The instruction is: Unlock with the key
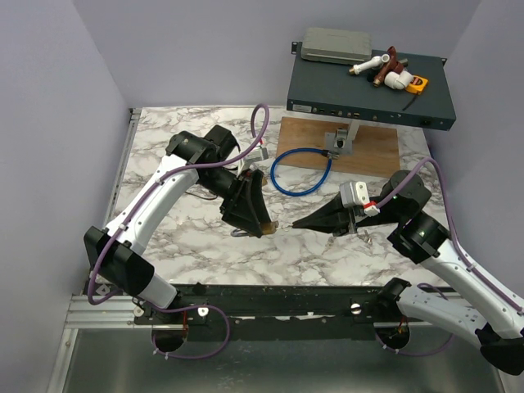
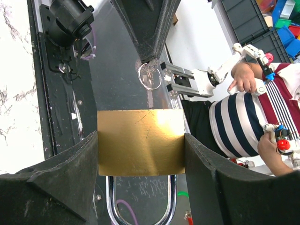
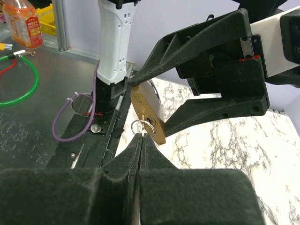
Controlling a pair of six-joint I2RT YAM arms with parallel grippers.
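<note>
A brass padlock [image 2: 140, 143] is pinched between the two fingers of my left gripper [image 1: 268, 230]; its steel shackle [image 2: 169, 201] points away from the key side. My right gripper [image 1: 295, 227] is shut to its right, fingertips [image 2: 149, 57] facing the padlock's keyhole face. Between those tips a thin key [image 2: 150, 97] is held, with a wire ring [image 2: 149, 77] around it. The blade reaches towards the brass body [image 3: 149, 112]. In the right wrist view the fingertips cover most of the key. Whether its tip is inside the keyhole, I cannot tell.
A blue cable loop [image 1: 296, 193] lies on the marble table behind the grippers. At the back right, a dark shelf [image 1: 327, 90] stands above a wooden board [image 1: 372, 164]. The table's dark front edge [image 1: 262, 301] runs below both grippers.
</note>
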